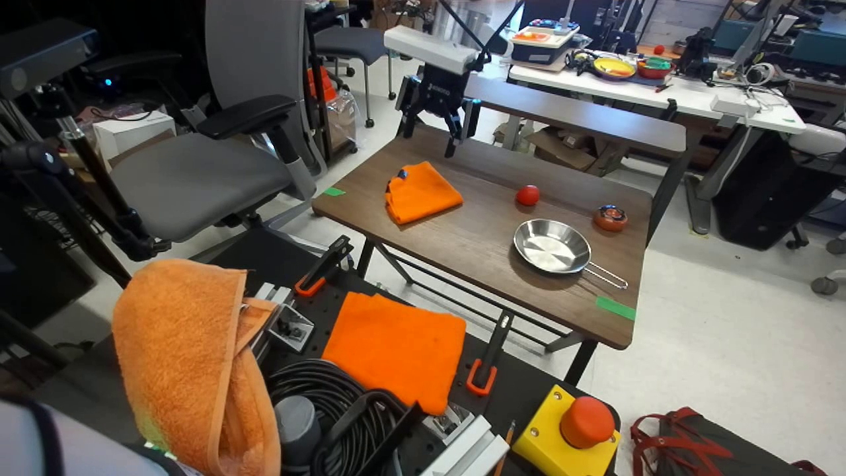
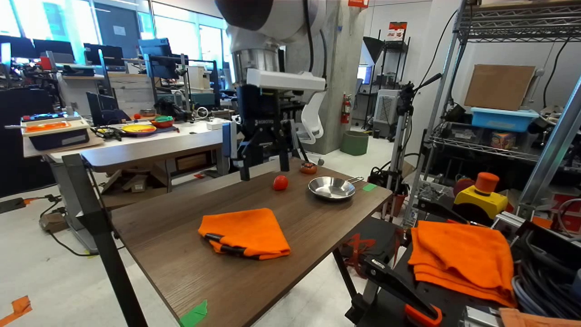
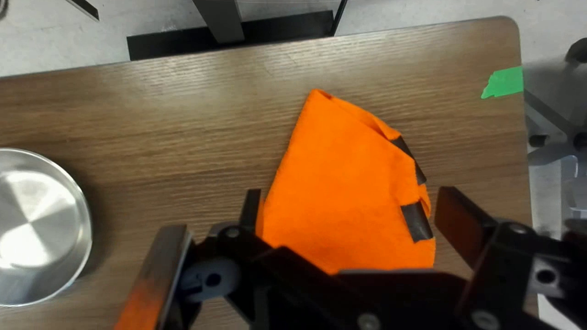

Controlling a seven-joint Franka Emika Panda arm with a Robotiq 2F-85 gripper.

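An orange cloth (image 3: 346, 187) with black strips along one edge lies folded on the brown table (image 1: 484, 230). My gripper (image 1: 429, 143) hangs above the table's back left part, behind the cloth in exterior view 1. Its fingers stand wide apart, and nothing shows between them in the exterior views. In the wrist view the open gripper looks down with the cloth below it, its lower edge hidden by the gripper's body. The cloth (image 2: 245, 234) lies flat on the tabletop in exterior view 2, apart from the gripper (image 2: 265, 170).
A steel pan (image 1: 552, 246), a red tomato-like ball (image 1: 527, 195) and an orange-brown round object (image 1: 610, 217) sit on the table's right half. A raised shelf (image 1: 555, 107) runs along the back edge. Bare tabletop lies between cloth and pan.
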